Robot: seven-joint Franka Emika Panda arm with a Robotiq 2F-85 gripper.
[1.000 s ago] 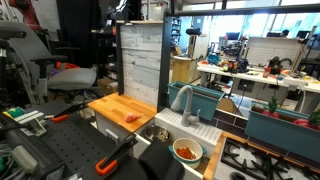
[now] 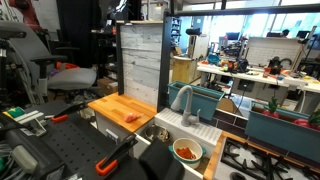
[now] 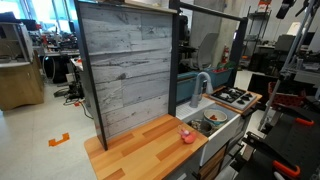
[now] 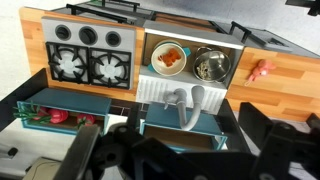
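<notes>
Along the lower edge of the wrist view my gripper looks down on the counter from above. Its dark fingers (image 4: 122, 150) stand wide apart, with nothing seen between them. In the sink sits a pale bowl (image 4: 169, 57) holding orange-red pieces; exterior view 1 shows the same bowl (image 2: 187, 150). Beside it is a metal strainer-like bowl (image 4: 211, 65). A small pink-orange object (image 4: 262, 69) lies on the wooden counter, apart from the gripper, and appears also as a pinkish thing (image 3: 187, 135) in exterior view 2.
The stove (image 4: 91, 63) lies on the sink's other side. A curved faucet (image 2: 181, 100) rises behind the sink. A grey plank panel (image 3: 132, 75) stands upright on the wooden counter (image 3: 140, 145), which is mostly bare. Blue planters (image 2: 282, 130) with red items line the back.
</notes>
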